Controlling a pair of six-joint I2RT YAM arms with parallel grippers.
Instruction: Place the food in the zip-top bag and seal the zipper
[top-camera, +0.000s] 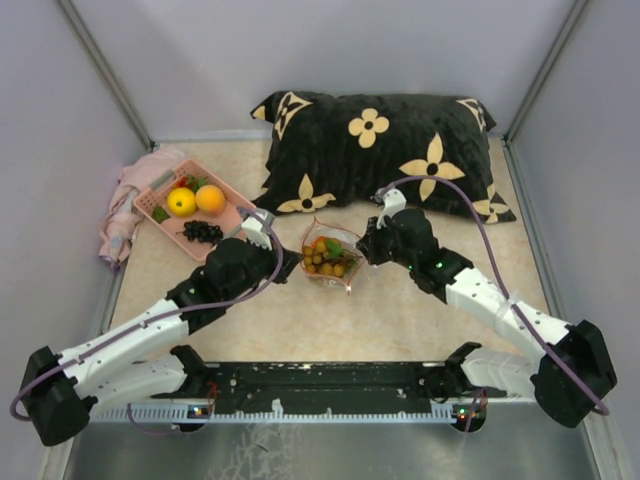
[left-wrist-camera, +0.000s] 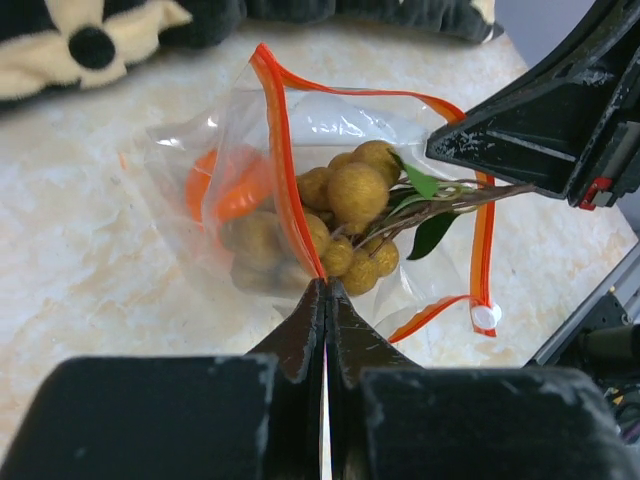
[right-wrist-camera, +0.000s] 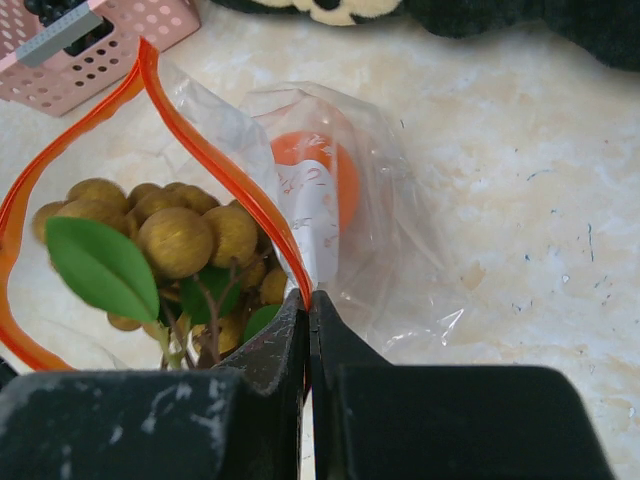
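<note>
The clear zip bag (top-camera: 330, 255) with orange zipper edges lies open mid-table, holding a bunch of longans (left-wrist-camera: 355, 195) with leaves (right-wrist-camera: 100, 262) and stems, plus an orange round item seen through the plastic (right-wrist-camera: 343, 185). My left gripper is shut at one orange zipper edge (left-wrist-camera: 287, 170), at the bag's mouth. My right gripper is shut at the zipper edge on its side (right-wrist-camera: 235, 175); how much plastic sits between either pair of fingertips is hard to tell. Leafy stems reach toward the bag's opening.
A pink basket (top-camera: 160, 220) with fruit and grapes stands back left beside a pink cloth (top-camera: 125, 205). A dark patterned pillow (top-camera: 380, 150) fills the back. The front of the table is clear.
</note>
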